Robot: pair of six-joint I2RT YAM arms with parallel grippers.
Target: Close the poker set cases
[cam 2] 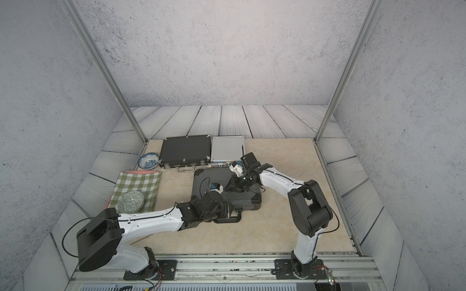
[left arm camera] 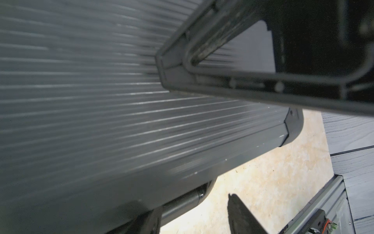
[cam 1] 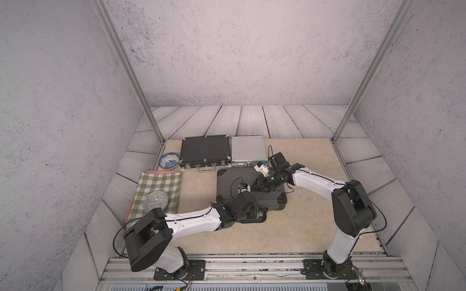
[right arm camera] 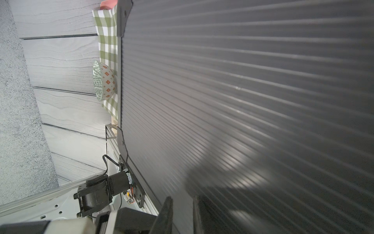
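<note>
A dark ribbed case lies flat in mid-table with its lid down, its black handle facing the front. My left gripper is open at the case's front edge, near the handle, with nothing between its fingers. The right gripper stands low over the lid's ribbed surface; its fingers are shut to a narrow gap in which no held thing shows. Behind, a black case and a silver case lie side by side with lids down. Arms cover the front latches of the ribbed case.
At the left are a green checked cloth with a patterned bowl on it, and a blue-and-white bowl farther back. Bare table lies to the right and in front of the ribbed case.
</note>
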